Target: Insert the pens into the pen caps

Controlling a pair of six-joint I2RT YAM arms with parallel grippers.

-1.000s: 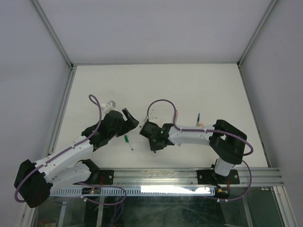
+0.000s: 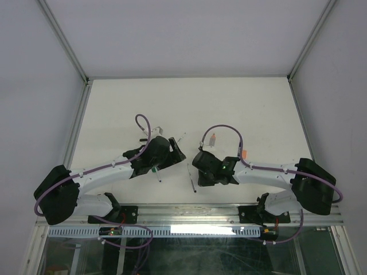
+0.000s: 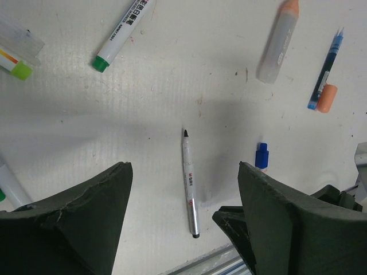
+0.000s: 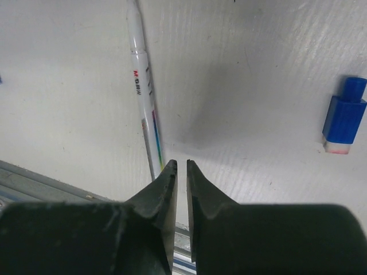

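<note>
A slim white pen [image 3: 189, 183] lies on the white table below my left gripper [image 2: 178, 153], whose two fingers stand apart in the left wrist view with nothing between them. That pen [image 4: 143, 109] is just left of my right gripper; its fingertips show a narrow gap, empty. A blue cap [image 4: 344, 120] lies to the right. A green-tipped marker [image 3: 120, 37], a translucent pen with an orange tip [image 3: 278, 43] and a blue pen [image 3: 327, 66] beside an orange cap [image 3: 327, 98] lie farther off.
More pens or markers [image 3: 11, 180] lie at the left. The rear of the table [image 2: 189, 97] is clear. A metal rail runs along the front edge, and walls enclose the sides and back.
Both arms have moved rightward, the left gripper toward the middle, the right one off the slim pen, which now shows beside it in the top view.
</note>
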